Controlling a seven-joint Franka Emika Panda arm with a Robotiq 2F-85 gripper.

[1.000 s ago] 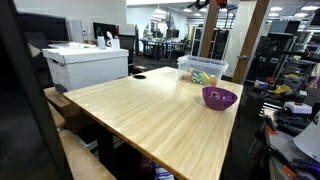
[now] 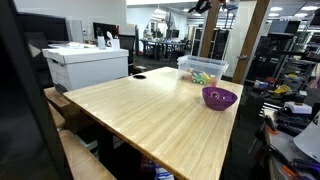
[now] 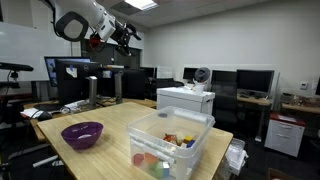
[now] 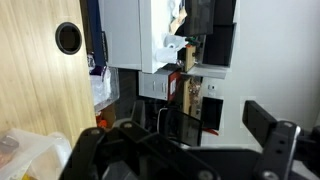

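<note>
High above the table hangs my gripper (image 3: 128, 40), at the upper left in the second exterior view. In the wrist view its two dark fingers (image 4: 283, 142) stand apart along the bottom edge, and nothing shows between them. On the wooden table a purple bowl (image 2: 219, 98) sits near the right edge; it appears empty apart from a small pale patch inside. Beside it stands a clear plastic bin (image 3: 170, 135) with several colourful items (image 3: 180, 140) in it. Both are well below the gripper and apart from it.
The long wooden table (image 2: 150, 108) is mostly bare. A round black disc (image 4: 68, 38) lies on its far part. A white cabinet (image 2: 90, 68) stands past the far end, with desks and monitors (image 3: 254, 81) behind.
The arm at the top of the first exterior view has shifted slightly. The bowl, the bin and its contents stay where they were.
</note>
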